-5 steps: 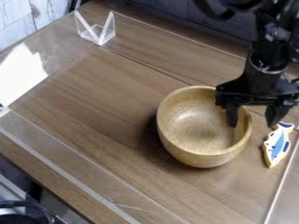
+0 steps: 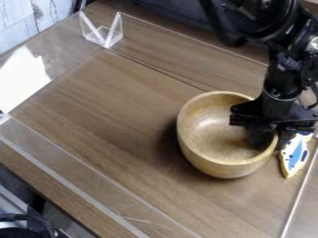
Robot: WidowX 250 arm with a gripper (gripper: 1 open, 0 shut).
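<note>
A light wooden bowl stands on the brown table at centre right. My gripper is down at the bowl's right rim, its black body over that edge and part of it reaching inside; the rim between the fingers is mostly hidden, so whether it grips cannot be told. A small fish-shaped piece, white, blue and yellow, lies just right of the bowl, partly behind the gripper.
Clear plastic brackets stand at the back left. The table is open left of the bowl. Its front left edge drops to dark equipment at bottom left.
The gripper has come lower onto the bowl's right rim since a second ago. The bowl has shifted slightly to the right.
</note>
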